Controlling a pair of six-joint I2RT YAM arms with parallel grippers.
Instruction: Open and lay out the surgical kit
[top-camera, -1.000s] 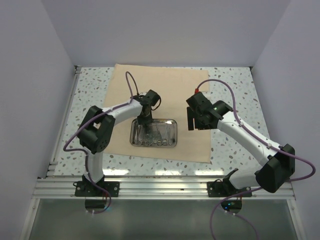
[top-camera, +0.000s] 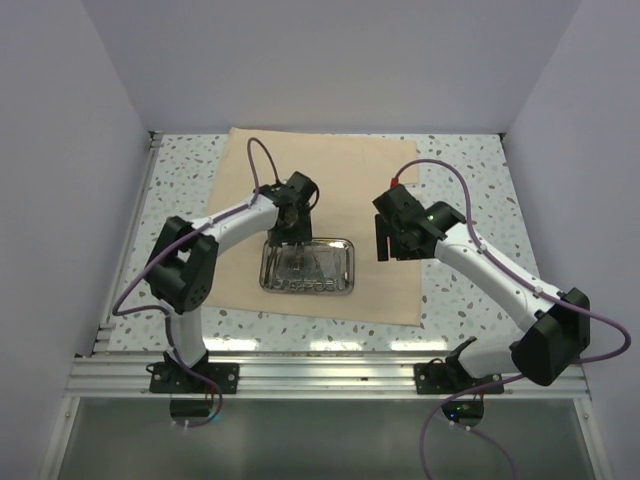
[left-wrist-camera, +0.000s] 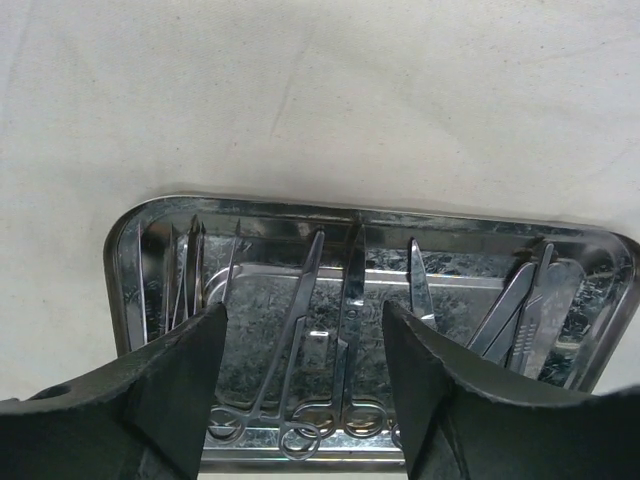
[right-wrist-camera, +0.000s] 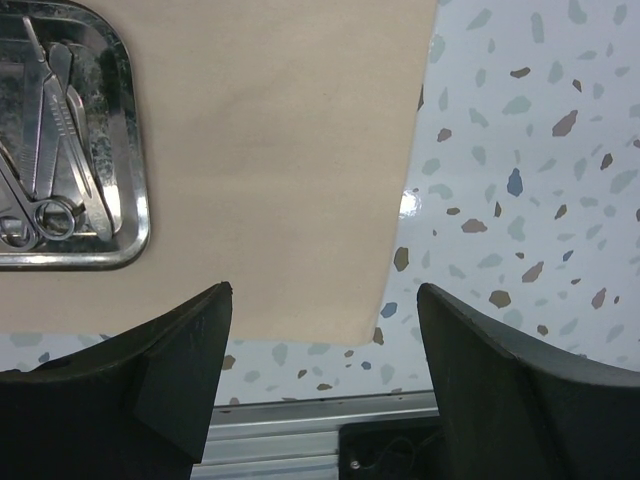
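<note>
The steel tray (top-camera: 352, 268) lies on the beige cloth, holding several metal instruments. In the left wrist view, scissor-like clamps (left-wrist-camera: 295, 330) rest at an angle in the tray, beside more clamps (left-wrist-camera: 350, 300) and slim pointed tools (left-wrist-camera: 190, 262). My left gripper is open over the tray's far side, nothing held between its fingers. Its fingers cover part of the tray's contents. Toward the tray's right end lie scalpel handles, also partly seen in the right wrist view. Well right of the tray, above the cloth, my right gripper hangs open and empty.
The unfolded beige cloth (top-camera: 350, 165) has wide bare areas behind and right of the tray. Around it shows the speckled tabletop (top-camera: 475, 190). A metal rail (top-camera: 330, 365) runs along the front edge.
The left gripper's fingers, close together before, now stand wide apart, and its arm has shifted slightly left. The right arm is still.
</note>
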